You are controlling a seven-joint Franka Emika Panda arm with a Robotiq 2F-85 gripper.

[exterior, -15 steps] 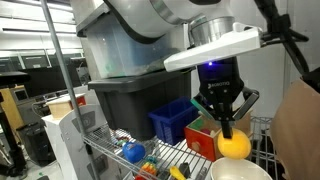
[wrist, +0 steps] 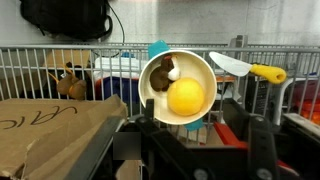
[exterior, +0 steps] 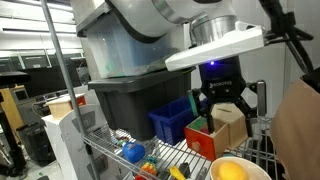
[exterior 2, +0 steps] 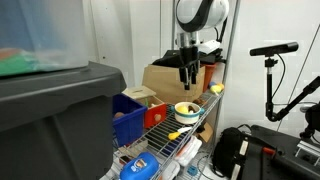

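Observation:
An orange ball (wrist: 186, 97) lies inside a round cream bowl (wrist: 151, 99), beside a small brown, red and white item (wrist: 164, 73). In exterior view 1 the ball (exterior: 232, 171) shows within the bowl's rim. Above the bowl is my gripper (exterior: 232, 112), its black fingers spread apart with nothing between them. From the wrist, the gripper has one finger on each side of the ball, clear of it. Exterior view 2 also places the gripper (exterior 2: 188, 78) over the bowl (exterior 2: 188, 112).
The bowl stands on a wire rack (exterior: 171, 155). Near it lies a knife-like tool with a yellow handle (wrist: 268, 73). A cardboard box (wrist: 60, 137) is close by on one side. A blue bin (exterior: 173, 121) and large dark tote (exterior: 135, 103) stand farther along.
The orange ball, earlier between the gripper's fingers above the bowl, has gone down into it. The fingers have spread apart, while the arm has hardly moved.

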